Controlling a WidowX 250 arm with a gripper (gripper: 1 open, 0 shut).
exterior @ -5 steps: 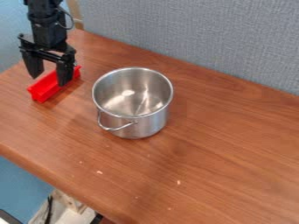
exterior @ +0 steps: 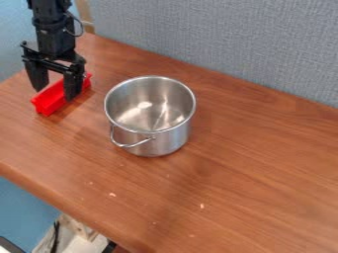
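My black gripper (exterior: 53,66) is open at the upper left, its fingers low over a red oblong block (exterior: 55,97) lying on the wooden table. The gripper partly hides the block; whether they touch, I cannot tell. To the right of the block stands a steel pot (exterior: 150,116) with a wire handle on its near side, its inside empty.
The wooden table (exterior: 251,188) is clear across the right and front. A grey textured wall (exterior: 238,49) runs along the back, and the table's left edge drops off near the lower left.
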